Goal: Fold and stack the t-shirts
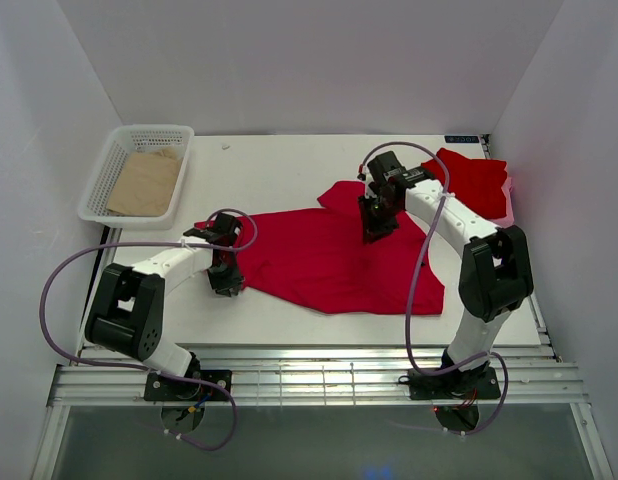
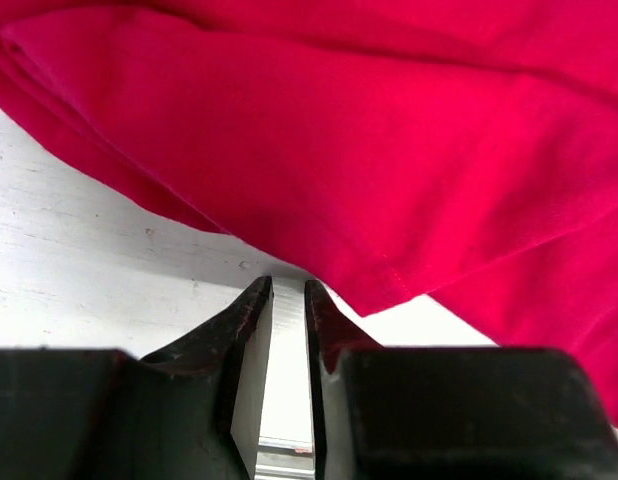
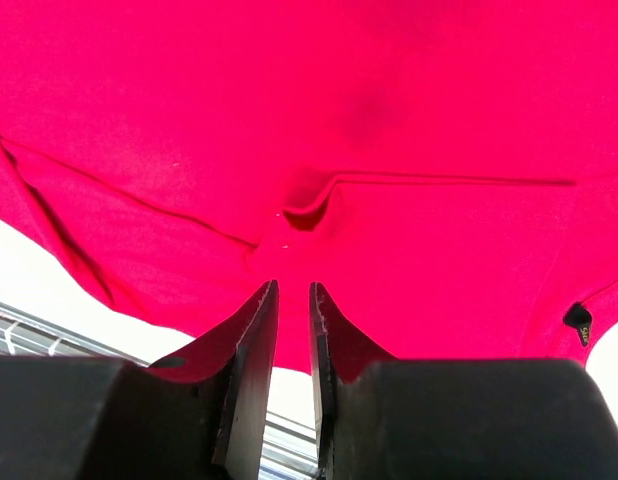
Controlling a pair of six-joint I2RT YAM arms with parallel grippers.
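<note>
A red T-shirt (image 1: 339, 270) lies spread across the middle of the table. My left gripper (image 1: 226, 287) is low at its left end; in the left wrist view the nearly closed fingertips (image 2: 259, 292) are beside a folded red edge, with no cloth clearly between them. My right gripper (image 1: 374, 232) is over the upper right part of the shirt; in the right wrist view its fingertips stand slightly apart above wrinkled red fabric, and whether they grip anything cannot be told.
A white basket (image 1: 94, 205) with tan cloth (image 1: 144, 185) stands at the back left. More red cloth (image 1: 464, 180) sits in a pink container at the back right. The back middle of the table is bare.
</note>
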